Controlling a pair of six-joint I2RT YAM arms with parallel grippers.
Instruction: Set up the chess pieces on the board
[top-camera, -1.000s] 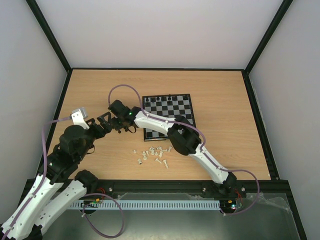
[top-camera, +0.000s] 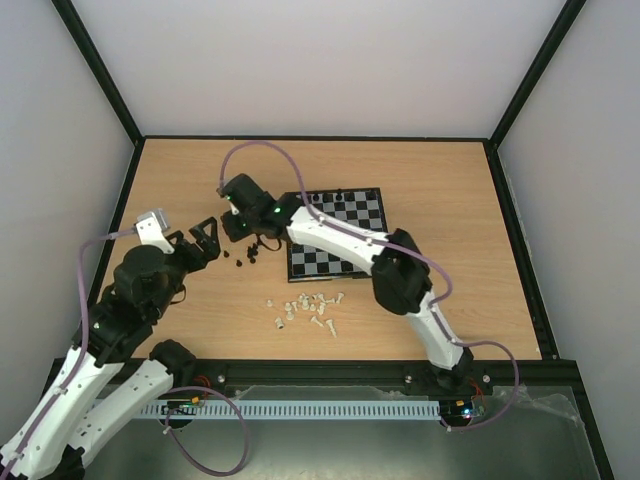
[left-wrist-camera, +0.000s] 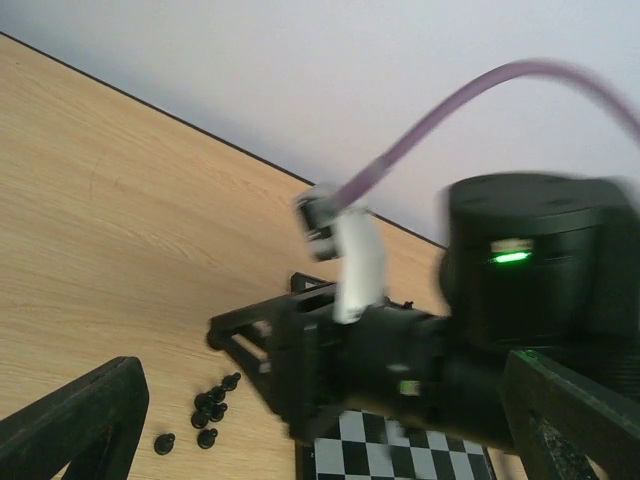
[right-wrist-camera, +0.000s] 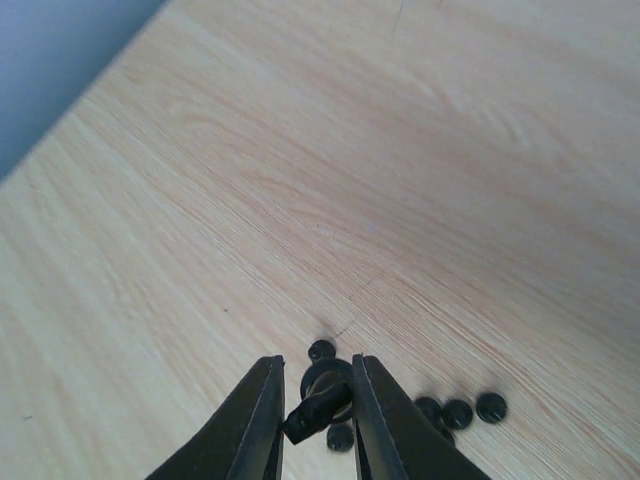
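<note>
In the right wrist view, my right gripper is shut on a black chess piece (right-wrist-camera: 312, 416), held tilted above more black pieces (right-wrist-camera: 490, 407) standing on the wood. In the top view that gripper is left of the chessboard (top-camera: 330, 260), which has black pieces along its back edge and is partly hidden by my right arm. White pieces (top-camera: 331, 326) lie loose below the board. My left gripper (top-camera: 204, 240) is open at the left, its fingers apart with nothing between them in the left wrist view.
The wooden table (top-camera: 460, 220) is clear on the right and at the back. My right arm stretches across the board, close to the left gripper. Walls and a dark frame edge the table.
My right arm has risen and shifted slightly toward the back, away from the black pieces. The left arm shows only a slight shift.
</note>
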